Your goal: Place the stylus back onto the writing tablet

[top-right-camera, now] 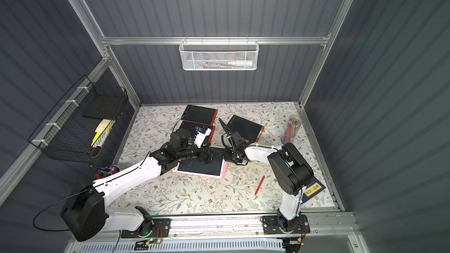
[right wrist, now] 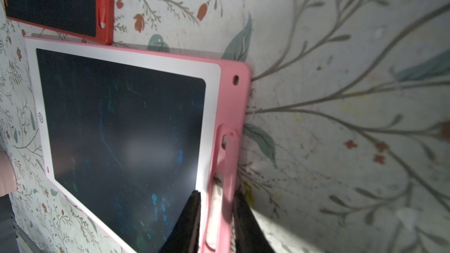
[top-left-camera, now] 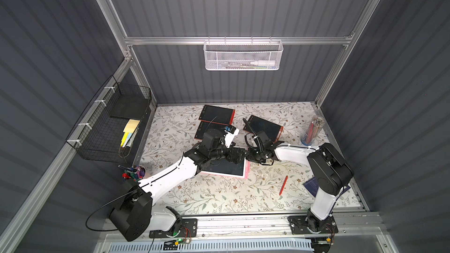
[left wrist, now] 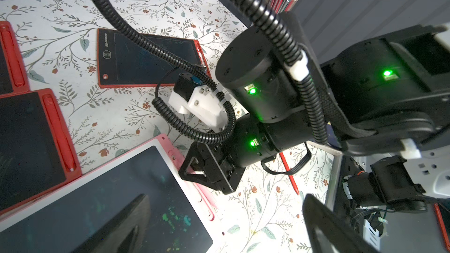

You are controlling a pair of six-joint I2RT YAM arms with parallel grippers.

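Note:
The pink-edged writing tablet (right wrist: 124, 135) lies centre table with a holder (right wrist: 220, 154) along its right rim; the pale (right wrist: 214, 213) table shows through the holder's lower part. My right gripper is at that rim, its dark fingertips either side of a pink stylus; whether they grip it is unclear. My left gripper stands open above the tablet, facing the right arm, with nothing held. A red stylus (top-left-camera: 283, 185) lies loose on the table, right of the tablet.
Red-framed tablets (top-left-camera: 216, 113) (top-left-camera: 262, 126) lie at the back. A clear pencil cup (top-left-camera: 311, 131) stands back right, a dark blue item (top-right-camera: 313, 189) front right. A wire basket (top-left-camera: 107, 126) hangs on the left wall, a white one (top-left-camera: 242, 56) at the back. The front table is mostly clear.

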